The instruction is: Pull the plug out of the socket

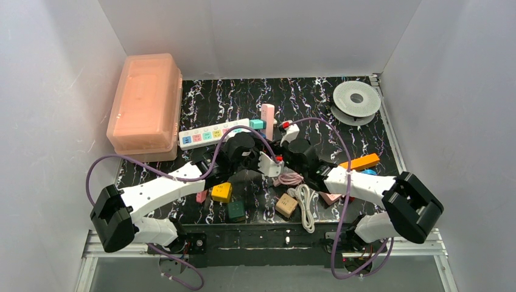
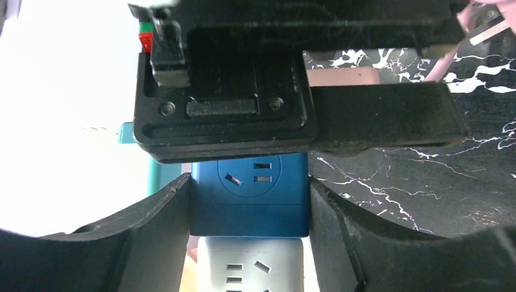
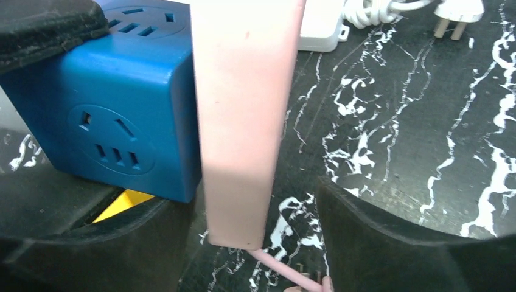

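In the left wrist view my left gripper has its fingers against both sides of a blue cube socket (image 2: 249,219), above a white socket piece (image 2: 249,267). In the right wrist view my right gripper stands open around an upright pink bar (image 3: 240,134), beside the blue cube (image 3: 122,121). A pink cable (image 3: 286,271) leaves the bar's lower end. From above, both grippers meet mid-table, largely hidden by the arms, with the pink bar (image 1: 267,118) rising behind them.
A white power strip (image 1: 207,135) lies behind the left arm. A translucent pink box (image 1: 143,100) is at the left, a spool (image 1: 356,112) at back right. Loose adapters and coiled cables (image 1: 304,210) crowd the front. The back of the table is fairly clear.
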